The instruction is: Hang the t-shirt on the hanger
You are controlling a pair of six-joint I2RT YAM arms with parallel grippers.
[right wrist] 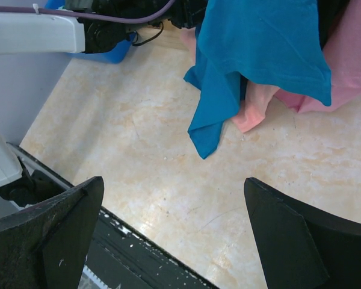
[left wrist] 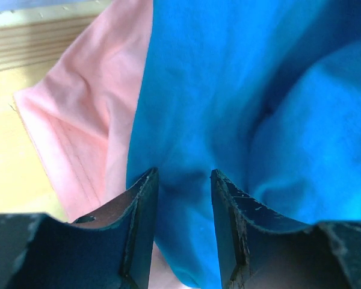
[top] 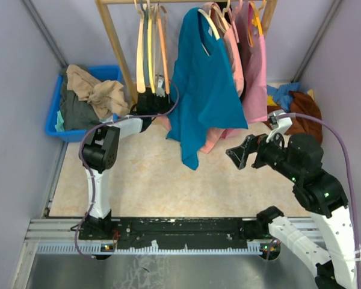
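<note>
A teal t-shirt [top: 201, 90] hangs from a light hanger [top: 210, 23] on the rack, its lower corner dangling over the floor. Beside the shirt's left edge, my left gripper [top: 156, 95] is partly hidden behind the hangers. Up close in the left wrist view, the left fingers [left wrist: 138, 220] stand apart in front of the teal cloth [left wrist: 198, 120]; whether any fabric lies between them is unclear. My right gripper is open and empty, away from the shirt, towards the right front.
Several empty hangers [top: 141, 57] hang left of the shirt. Pink garments [top: 256, 75] hang to its right. A blue bin [top: 52, 111] of clothes stands at left; a loose clothes pile [top: 298, 114] lies at right. The front floor is clear.
</note>
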